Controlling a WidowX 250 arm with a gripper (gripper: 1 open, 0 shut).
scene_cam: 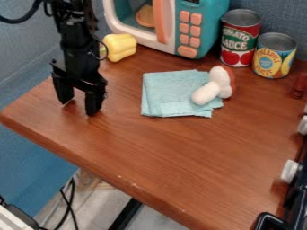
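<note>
My black gripper (79, 101) hangs low over the left part of the wooden tabletop (156, 148), its fingers apart with nothing visible between them. To its right, a folded light blue cloth (168, 92) lies flat, with a white, bone-shaped object (213, 86) resting on its right part. A yellow plastic object (120, 46) sits behind the gripper, beside a teal toy microwave (214, 15).
A tomato can (239, 40) and a second can (274, 57) stand at the back right. A small dark red object (300, 88) and a black appliance (288, 198) occupy the right edge. The front middle of the table is clear.
</note>
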